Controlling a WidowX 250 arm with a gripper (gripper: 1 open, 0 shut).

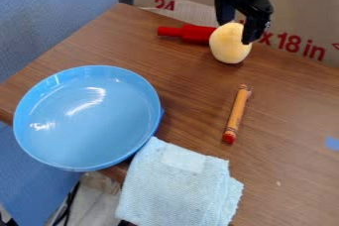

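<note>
My black gripper (244,21) hangs at the top centre, its fingers low around the upper part of a pale yellow round object (229,46) on the wooden table; whether they touch it or are closed on it is unclear. Behind that object lies a red cylindrical thing (185,33). An orange stick with red tip (237,113) lies in the middle right. A blue plate (86,116) is on the left, and a folded light blue cloth (179,183) lies at the front.
A cardboard sheet with red print (311,12) stands along the back. The table (298,131) is otherwise clear on the right and at the upper left.
</note>
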